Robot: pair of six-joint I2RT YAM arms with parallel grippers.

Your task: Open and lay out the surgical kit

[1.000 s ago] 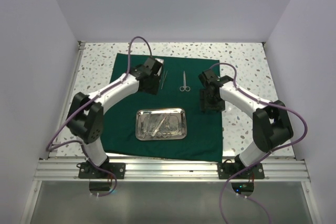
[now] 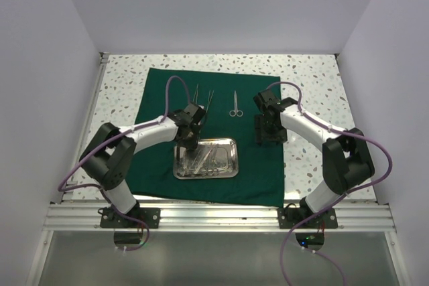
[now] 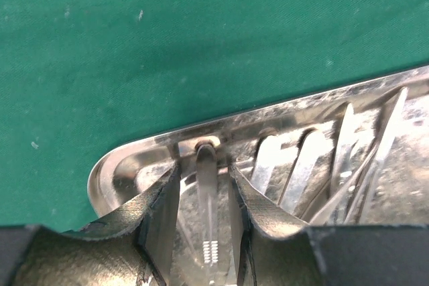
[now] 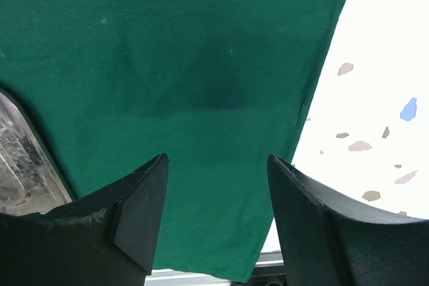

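Observation:
A metal tray (image 2: 230, 171) holds several steel instruments on the green cloth (image 2: 258, 182). My left gripper is part open over the tray's corner. Between its fingers stands the dark end of a slim instrument (image 3: 207, 195), with a gap on both sides. Further right in the left wrist view lie flat handles (image 3: 303, 169) and crossed tools (image 3: 375, 155). On the cloth behind the tray are scissors (image 2: 235, 109) and thin tools (image 2: 210, 100). Over the cloth's right side my right gripper is open and empty.
Speckled white table (image 2: 315, 78) surrounds the cloth. The tray's edge (image 4: 37, 140) shows at the left of the right wrist view. Cloth to the right of the tray is bare.
My left gripper has come forward from the thin tools at the back and down over the tray's back left part. The right arm, tray and scissors have stayed put.

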